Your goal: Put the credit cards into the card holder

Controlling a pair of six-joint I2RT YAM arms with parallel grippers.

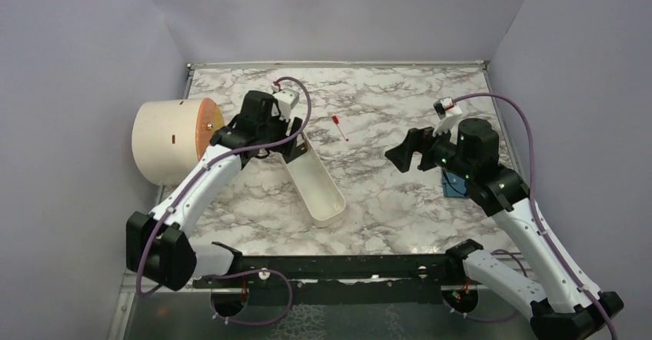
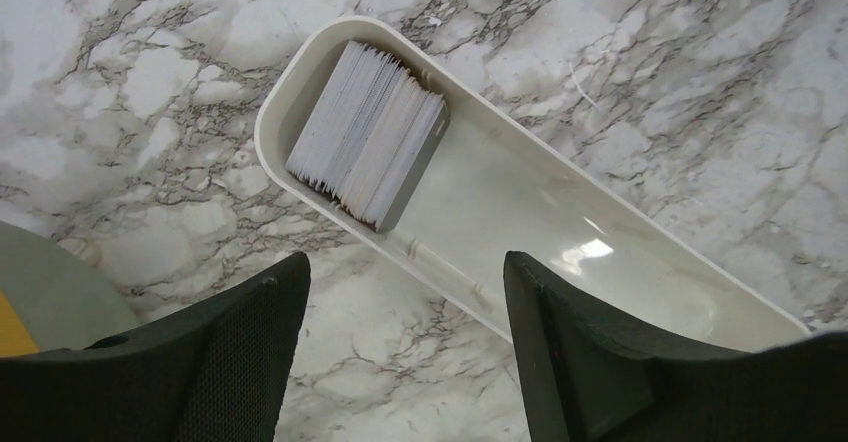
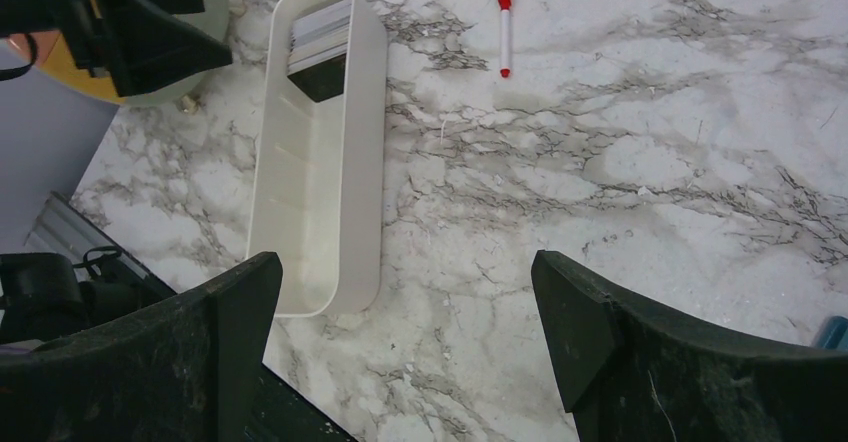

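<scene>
In the left wrist view a long white tray (image 2: 550, 232) holds a packed stack of pale cards (image 2: 365, 132) on edge at its far end, with a dark piece at the stack's inner side. My left gripper hangs over the tray, fingers apart with nothing between them. My right gripper stands open and empty over the right half of the table. A blue object (image 3: 832, 334), partly hidden under the right arm in the top view, lies at the right; I cannot tell if it is the card holder.
A red-capped marker (image 1: 340, 128) lies right of the tray. A large cream cylinder (image 1: 165, 140) with an orange end stands at the left. The middle and back of the marble table (image 1: 384, 101) are mostly clear, with walls around.
</scene>
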